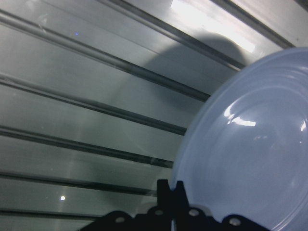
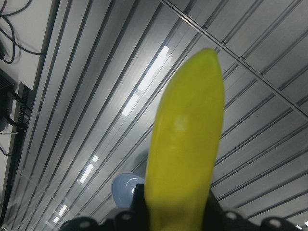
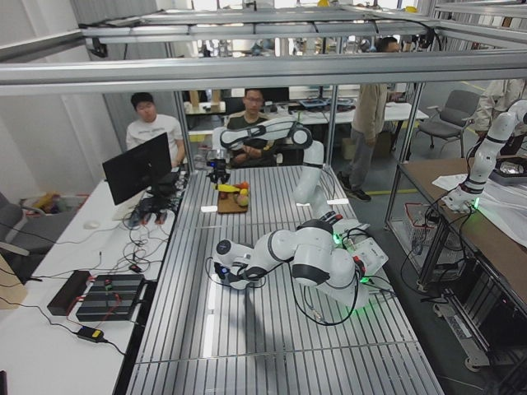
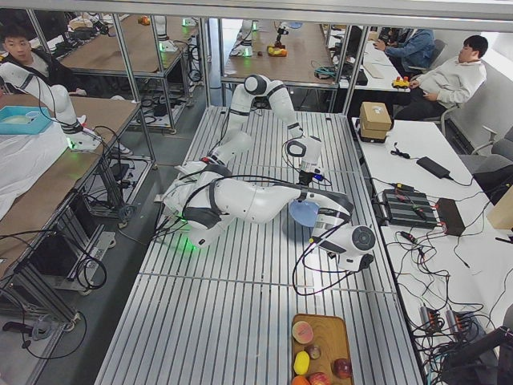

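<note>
A blue plate (image 4: pixel 304 212) is raised above the slatted table; in the left wrist view its rim (image 1: pixel 240 144) is at my left gripper, whose fingers are together on it, gripping it. My right gripper, at the far end in the camera left view, has a yellow banana (image 2: pixel 183 139) between its fingers, raised above the table away from a wooden tray (image 3: pixel 231 207) of fruit. In the camera right view the tray (image 4: pixel 337 329) holds several fruits, among them apples and a lemon.
A white side table (image 3: pixel 82 247) with a monitor (image 3: pixel 136 169), cables and black boxes runs along one edge. Both arms reach across the metal table (image 4: pixel 200 329), which has free space around plate and tray. People sit and stand beyond it.
</note>
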